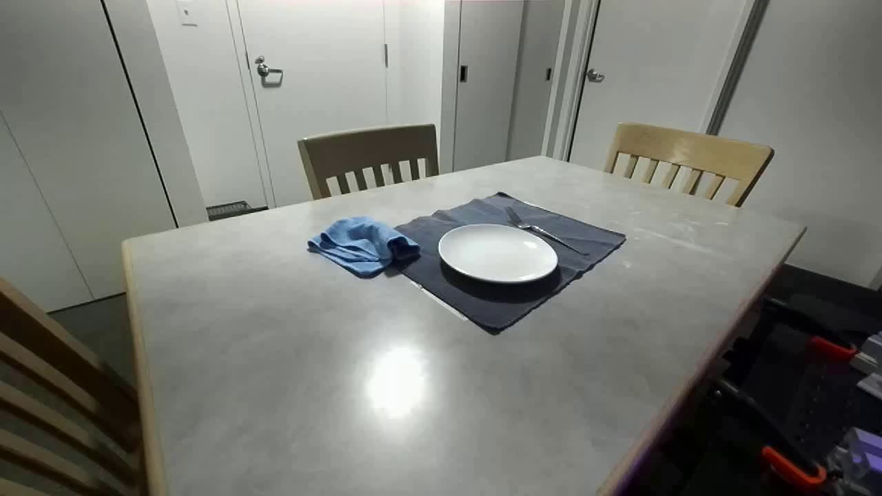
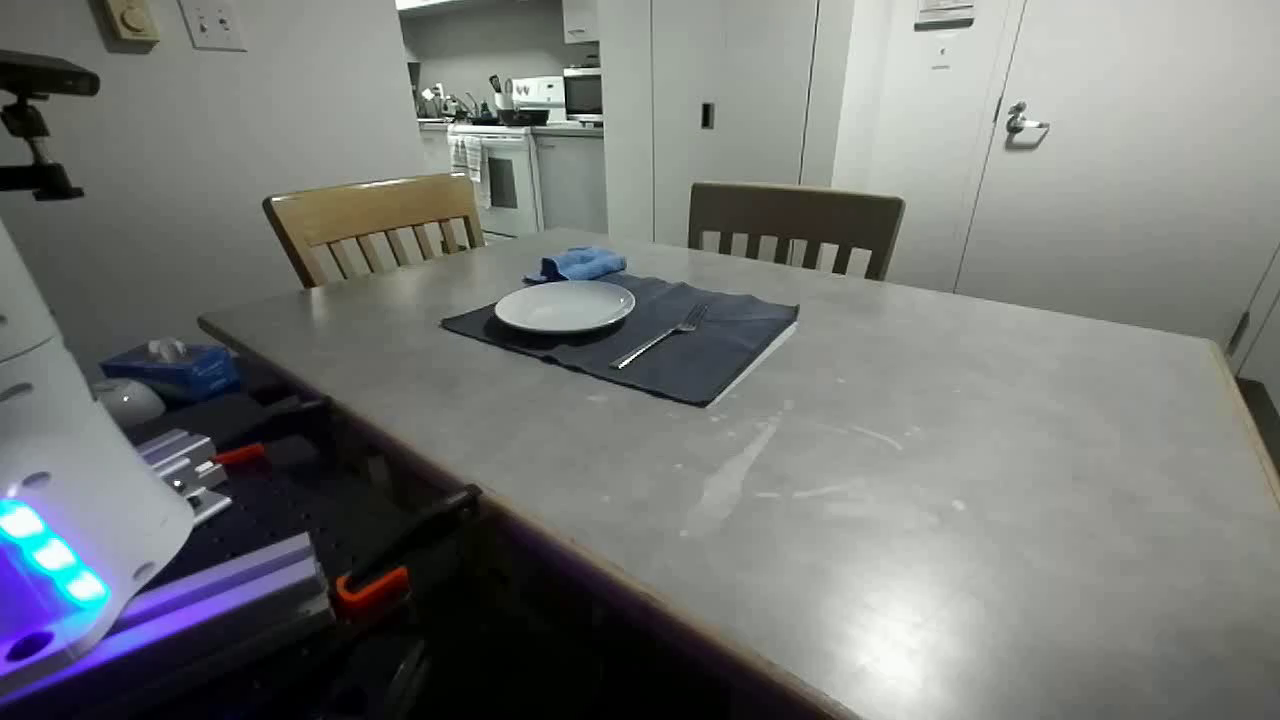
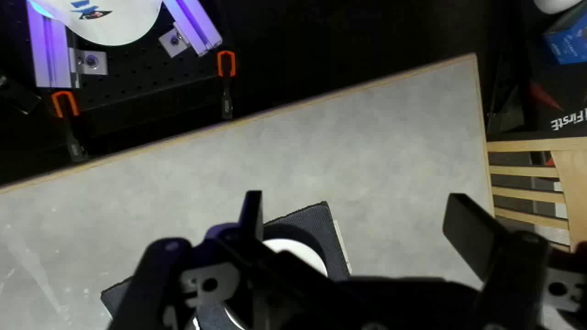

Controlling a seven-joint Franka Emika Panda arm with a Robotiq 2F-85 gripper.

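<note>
My gripper stands open above the table in the wrist view, its two black fingers wide apart and nothing between them. Below and partly behind it is a white plate, mostly covered by the gripper body. The plate rests on a dark blue placemat. A fork lies on the placemat beside the plate. At the other side of the plate, a crumpled blue cloth lies on the table, its edge touching the placemat. Neither exterior view shows the gripper.
Much of the grey table is bare around the placemat. Wooden chairs stand at its sides. Orange-tipped clamps sit along the robot's mount next to the table edge. A blue tissue box is behind the arm base.
</note>
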